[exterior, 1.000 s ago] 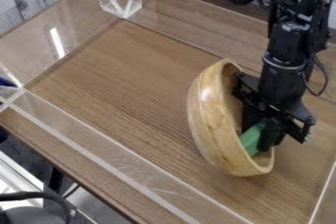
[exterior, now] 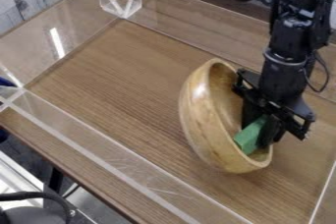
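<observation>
A light wooden bowl (exterior: 207, 120) stands tilted steeply on its side at the right of the wooden table. My black gripper (exterior: 268, 120) reaches into it from above right, shut on something, apparently the green object (exterior: 251, 138) inside the bowl. Its fingertips are partly hidden by the dark mechanism and the bowl's rim, so the exact hold is hard to see.
Clear plastic edging (exterior: 157, 24) runs along the back and left of the table (exterior: 112, 95), with a clear bracket at the back left. The middle and left of the tabletop are empty. A black cable lies at the bottom left.
The bowl and the green object have shifted slightly leftward in the view, and my gripper slightly up.
</observation>
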